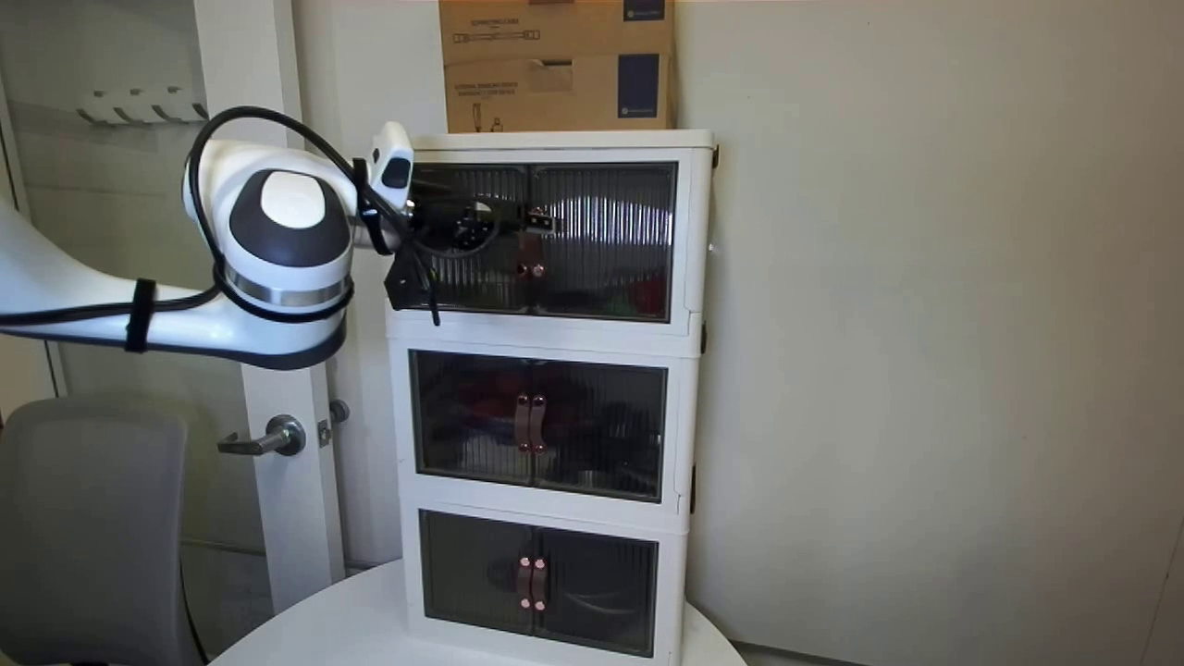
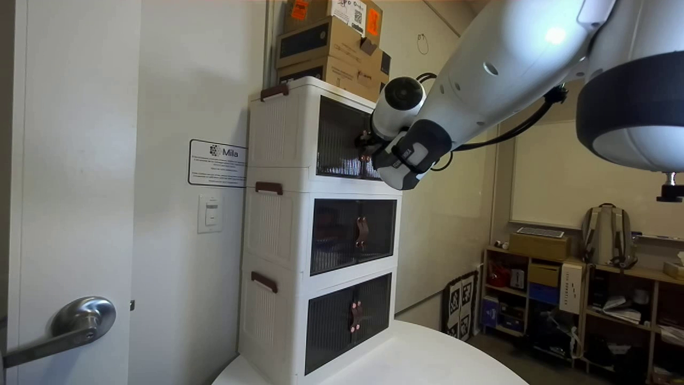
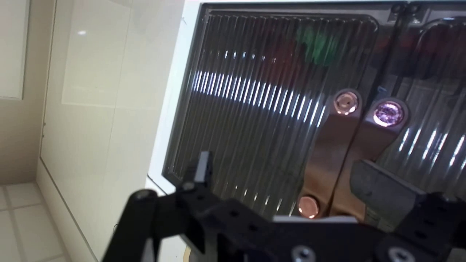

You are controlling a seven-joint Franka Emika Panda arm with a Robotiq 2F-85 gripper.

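Observation:
A white cabinet [image 1: 544,337] stands in three tiers, each with a pair of dark ribbed doors, all closed. My gripper is open in front of the top tier's doors. In the wrist view, two brown handles with copper-coloured studs run side by side: the left handle [image 3: 325,157] lies between my spread fingers, and the right handle [image 3: 360,161] is partly covered by my right finger [image 3: 384,187]. My left finger [image 3: 202,168] stands over the left door pane [image 3: 257,118]. Whether either finger touches a handle, I cannot tell.
Cardboard boxes [image 1: 561,78] sit on top of the cabinet. The cabinet rests on a round white table [image 2: 442,353]. A lever door handle [image 1: 266,437] and a grey chair [image 1: 94,522] are off to the side. Right of the cabinet, the wall is bare.

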